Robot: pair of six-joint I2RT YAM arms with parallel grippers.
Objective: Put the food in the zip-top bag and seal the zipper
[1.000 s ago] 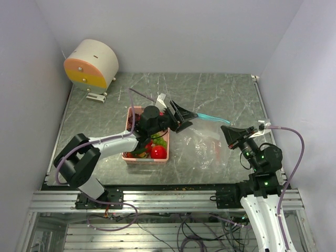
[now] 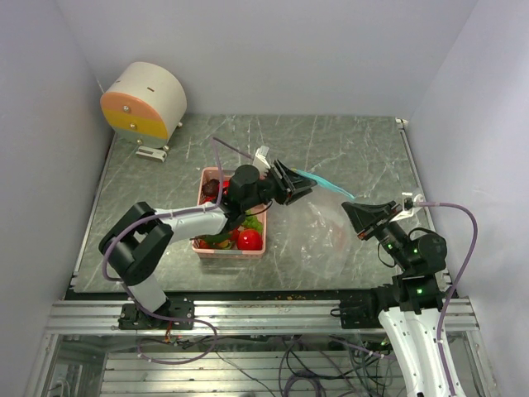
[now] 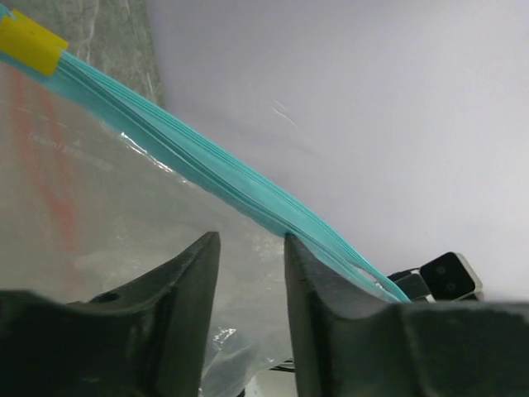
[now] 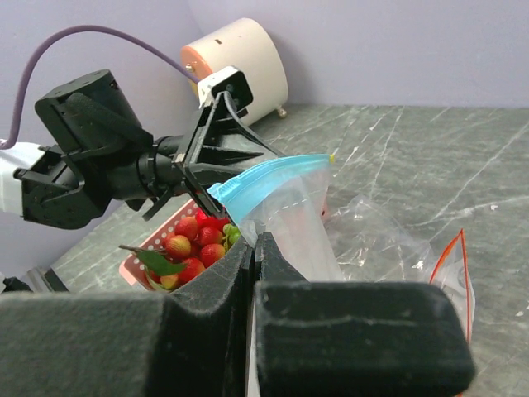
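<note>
The clear zip top bag hangs between my grippers, its teal zipper running diagonally, with a yellow slider tab at one end. My left gripper is parted, its fingertips at the bag's top just below the zipper. My right gripper is shut on the bag's zipper end. The food, red fruit and greens, sits in a pink basket beside the bag, partly under the left arm.
A cream cylindrical appliance stands at the back left. The grey worktop is clear behind the bag. Walls close in on both sides.
My left gripper has moved slightly right along the bag's top. The right gripper and bag end have shifted slightly toward the front left.
</note>
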